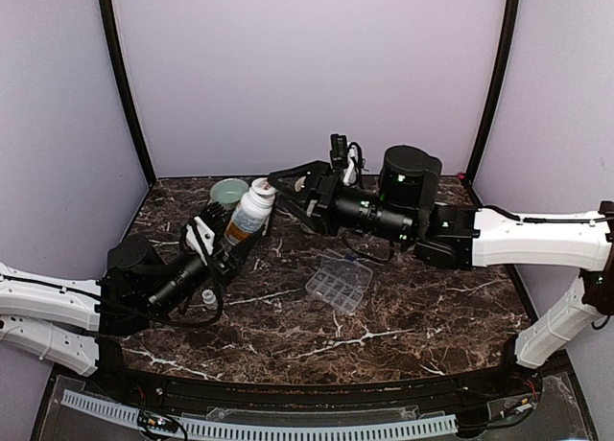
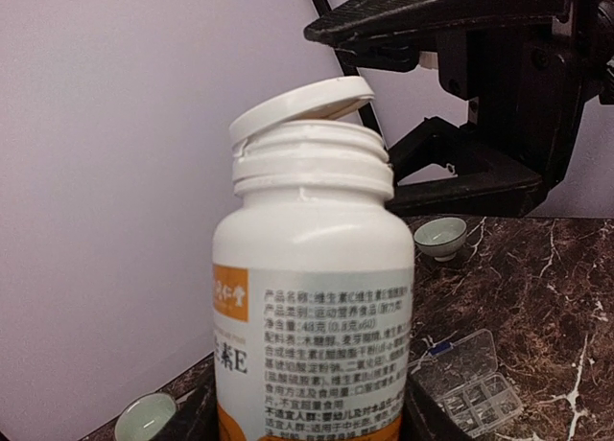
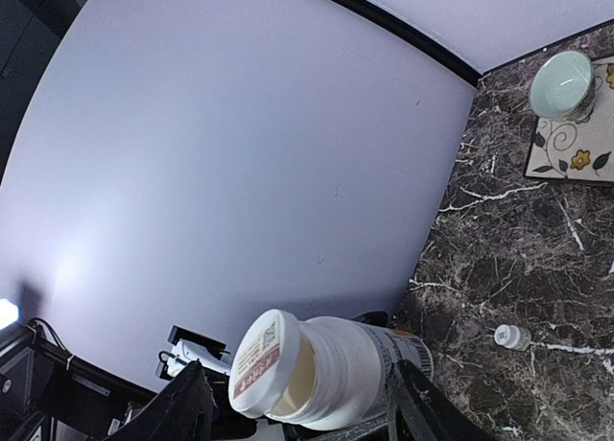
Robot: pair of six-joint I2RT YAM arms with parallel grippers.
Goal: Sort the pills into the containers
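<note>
My left gripper (image 1: 235, 249) is shut on a white supplement bottle (image 2: 312, 240) held upright but tilted in the air, its white lid (image 2: 297, 101) sitting askew on the neck. My right gripper (image 1: 293, 192) stands open at the lid, its fingers above and beside the bottle top; in the right wrist view the lid (image 3: 259, 359) lies between and just beyond the fingertips. A clear compartment box (image 1: 338, 280) with open lid rests on the table. No loose pills are visible.
A pale green bowl (image 3: 561, 81) stands on a patterned tray (image 3: 566, 153) at the back left. A small white bottle (image 3: 511, 336) stands on the left of the marble table. The front middle is clear.
</note>
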